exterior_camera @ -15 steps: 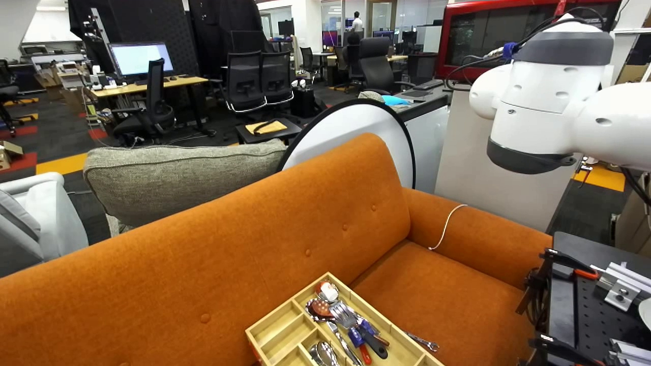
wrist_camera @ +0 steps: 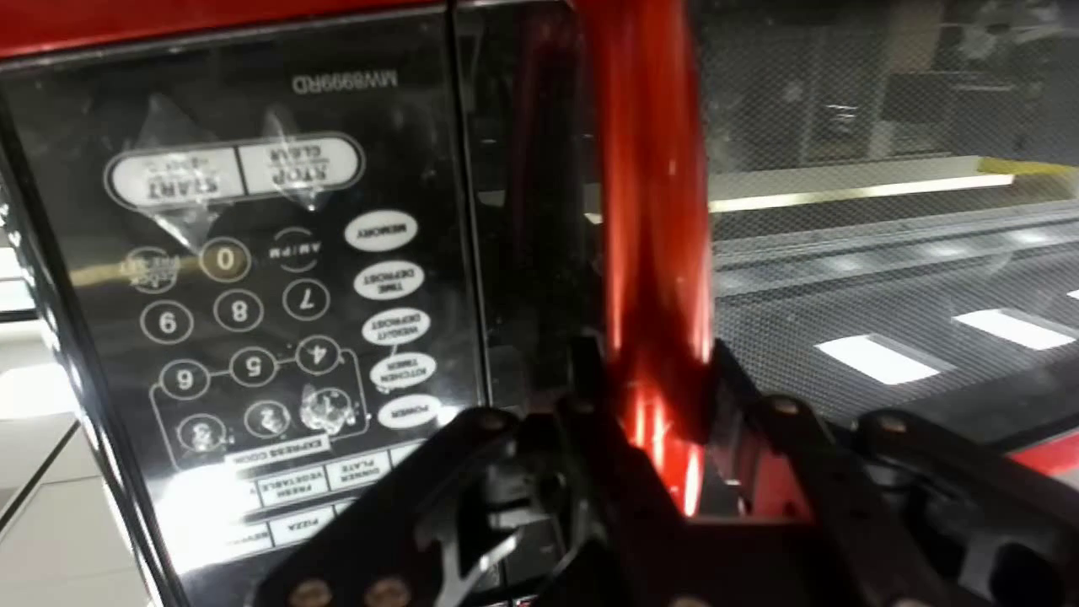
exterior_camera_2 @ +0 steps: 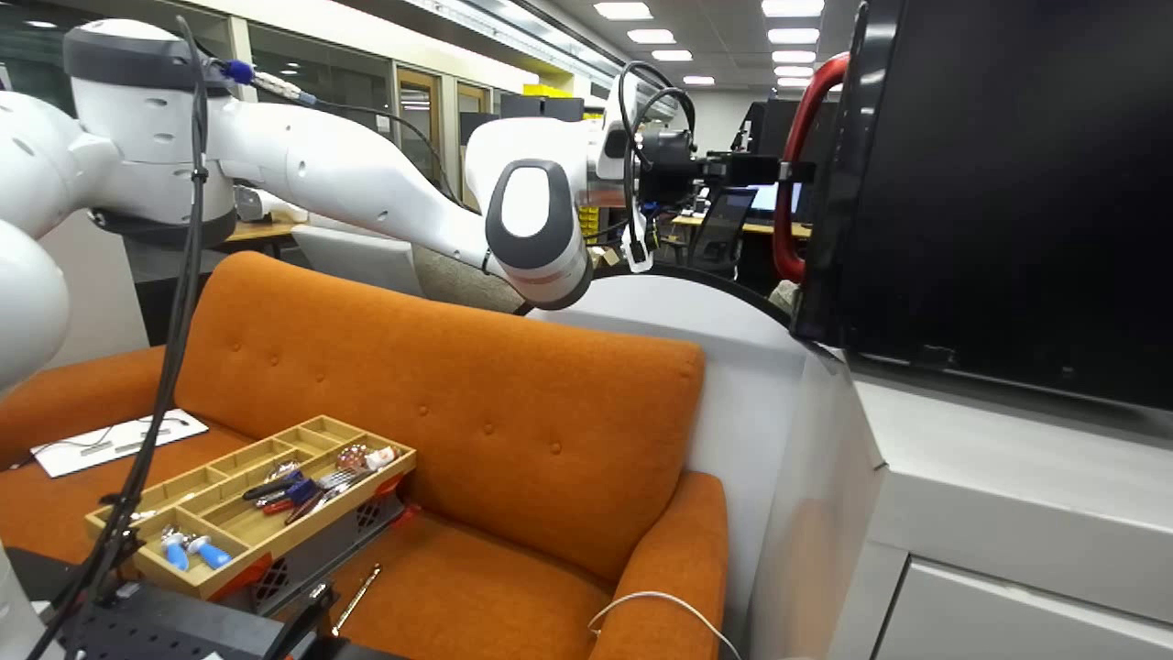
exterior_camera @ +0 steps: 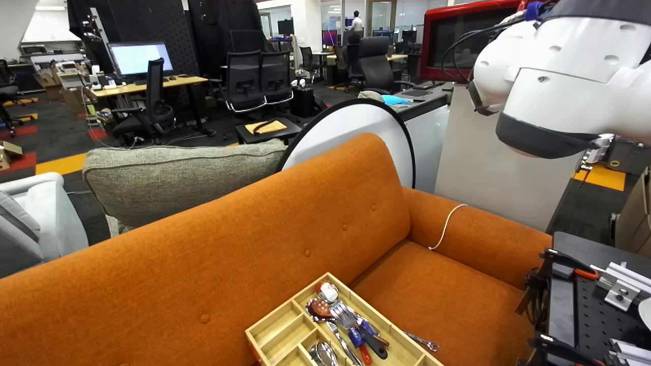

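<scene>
A red-framed microwave (exterior_camera: 470, 46) with a dark front stands at the upper right of exterior view 1. Its curved red handle (exterior_camera_2: 787, 236) stands out from the black front in exterior view 2. My gripper (exterior_camera_2: 794, 171) is shut on that handle, its black fingers on either side of the bar. In the wrist view the handle (wrist_camera: 657, 192) runs down between the gripper's (wrist_camera: 659, 379) fingers. The control panel (wrist_camera: 253, 283) appears upside down at left, the door window (wrist_camera: 870, 263) at right. Only a narrow seam shows between panel and door.
A white cabinet (exterior_camera_2: 1012, 451) supports the microwave. Below the arm stretches an orange sofa (exterior_camera_2: 484, 385) bearing a wooden tray (exterior_camera_2: 396, 462) of utensils. A round white reflector (exterior_camera_2: 704, 330) leans behind the sofa, close to the cabinet.
In exterior view 1 the microwave's near edge has shifted left and its front looks turned.
</scene>
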